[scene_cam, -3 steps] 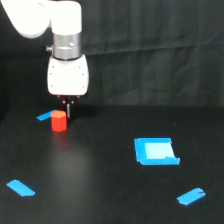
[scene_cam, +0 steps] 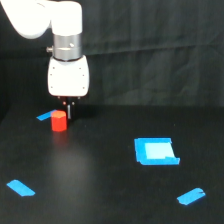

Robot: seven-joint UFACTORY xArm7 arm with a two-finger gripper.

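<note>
On the dark table, at the left of the camera view, stands a small red block (scene_cam: 59,122). The white arm reaches down from the upper left, and its gripper (scene_cam: 68,104) hangs close to the block's upper right. The dark fingers are small and blend into the background, so their spacing is unclear. Whether they touch the block cannot be made out.
Blue tape frames a white square (scene_cam: 158,151) at the right. Loose blue tape strips lie at the front left (scene_cam: 20,188) and front right (scene_cam: 191,196); another blue strip (scene_cam: 44,116) is beside the block. The table's middle is clear.
</note>
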